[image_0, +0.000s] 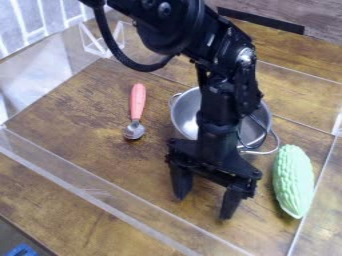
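Note:
My black gripper (206, 197) is low over the wooden table (94, 160), open, its two fingers apart with nothing visible between them. Behind it sits a metal pot (189, 105) with handles, partly hidden by my arm. A scoop with a pink handle (138, 102) lies to the left of the pot. A pale green corn-like object (293, 182) lies just to the right of my gripper.
Clear wood fills the left and front left of the table. Transparent strips or edges run along the left and front. A small blue item (19, 250) shows at the bottom left corner, and dark boards line the back right.

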